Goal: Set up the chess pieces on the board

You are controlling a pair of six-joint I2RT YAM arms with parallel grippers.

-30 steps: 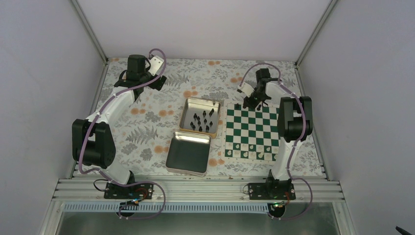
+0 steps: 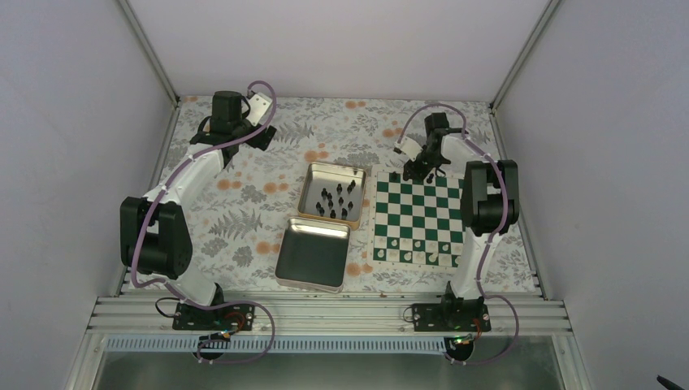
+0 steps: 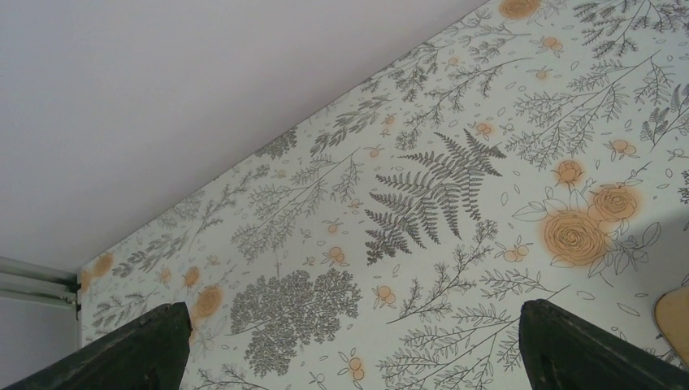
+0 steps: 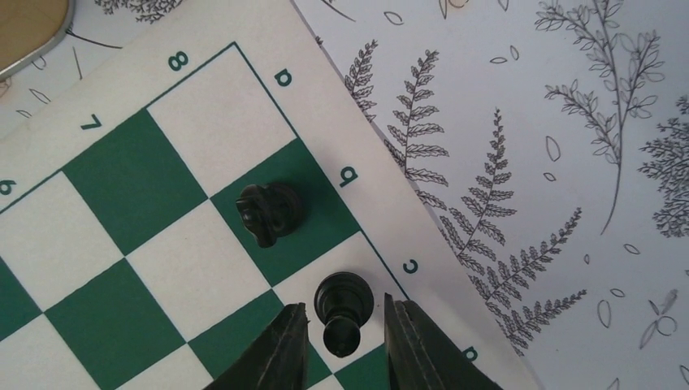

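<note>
Upright on the white c-file square of the chessboard's back rank stands a round-headed black piece. My right gripper is open around it, with a gap showing on both sides. Beside it, a black knight stands on the green b square. The corner a8 square is bare. In the top view the right arm hides part of the board's far edge; a few dark pieces show next to it. Far from the board, at the back left, my left gripper hangs open over bare tablecloth.
Several black pieces lie in the upper tray. The lower tray looks empty. Pale pieces fill the board's near rows. The middle rows are clear, and so is the cloth left of the trays.
The piece stays on its square. The left arm is practically still.
</note>
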